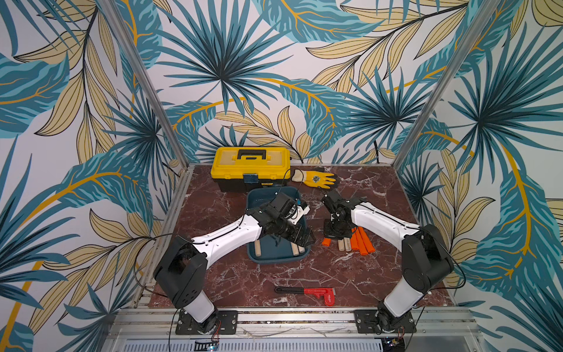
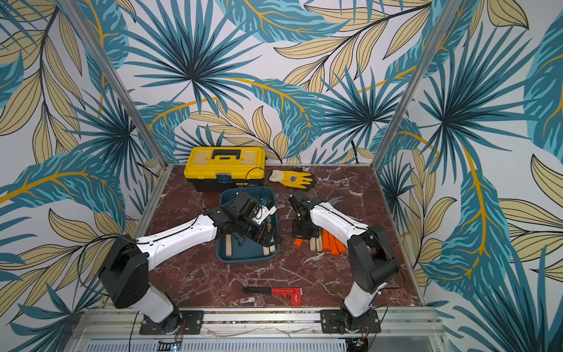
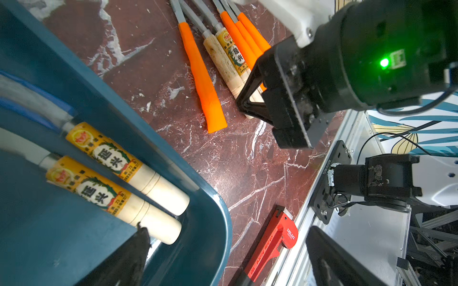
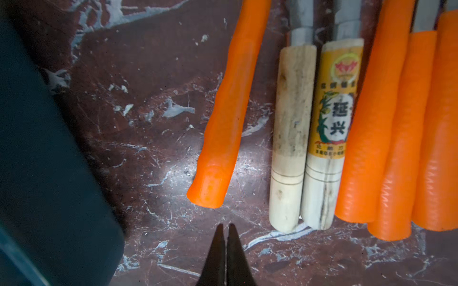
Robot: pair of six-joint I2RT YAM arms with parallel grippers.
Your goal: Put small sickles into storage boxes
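In the dark teal box (image 1: 256, 255) lie sickles with labelled wooden handles (image 3: 114, 190). My left gripper is over the box, open, its fingers wide apart with nothing visible between them. Right of the box, on the marble table, lie a lone orange-handled sickle (image 4: 224, 128), two wooden-handled sickles (image 4: 293, 133) side by side, and several more orange-handled sickles (image 4: 369, 157). My right gripper hangs over these, shut with nothing between its fingers, just below the lone orange handle's end in the right wrist view.
A yellow toolbox (image 1: 250, 167) and a yellow glove (image 1: 315, 179) are at the back. A red pipe wrench (image 1: 318, 293) lies near the front edge. The table's front left is clear.
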